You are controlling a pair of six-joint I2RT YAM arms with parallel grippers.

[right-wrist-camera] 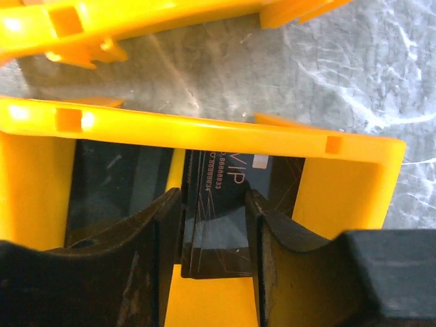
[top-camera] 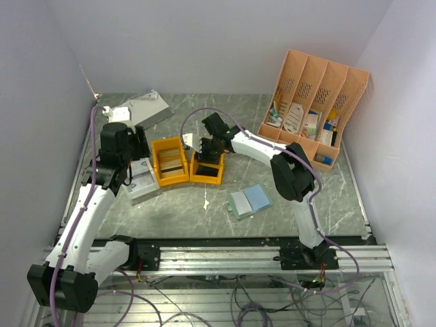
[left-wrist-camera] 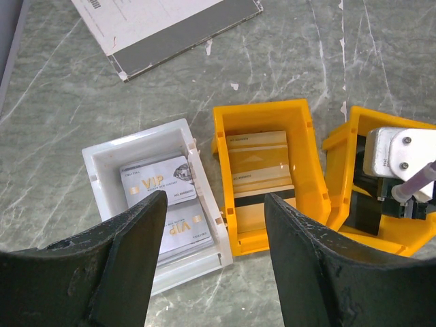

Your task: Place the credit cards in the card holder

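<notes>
Black VIP cards (right-wrist-camera: 219, 235) lie in the right yellow bin (right-wrist-camera: 184, 131). My right gripper reaches down into that bin, its fingers apart on either side of the cards' face; whether they touch a card is unclear. White VIP cards (left-wrist-camera: 158, 180) rest in the white bin (left-wrist-camera: 102, 177), and gold cards (left-wrist-camera: 259, 163) fill the middle yellow bin (left-wrist-camera: 225, 146). Above these two bins hangs my left gripper, open and empty. What looks like the card holder (top-camera: 249, 200) lies spread open on the table in the top view, one half whitish, the other light blue.
A peach organizer (top-camera: 310, 102) with stationery stands at the back right. Behind the bins lies a flat grey-white box (top-camera: 146, 107). Table surface (top-camera: 197, 225) is clear in front of the bins and around the spread holder.
</notes>
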